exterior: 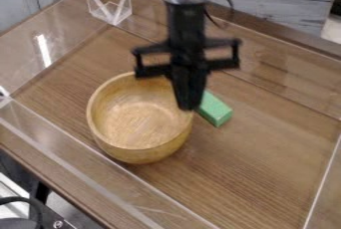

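My gripper (pixel 177 82) is a dark, motion-blurred shape over the back of a round wooden bowl (pixel 140 138); I cannot make out its fingers or anything between them. A green block (pixel 213 110) lies on the wooden table (pixel 246 173) just right of the bowl, behind the gripper's lower part.
A clear plastic object (pixel 110 7) stands at the back left. A white-grey board (pixel 280 9) runs along the back edge. The right side and front of the table are mostly clear. Dark cables lie at the front left corner.
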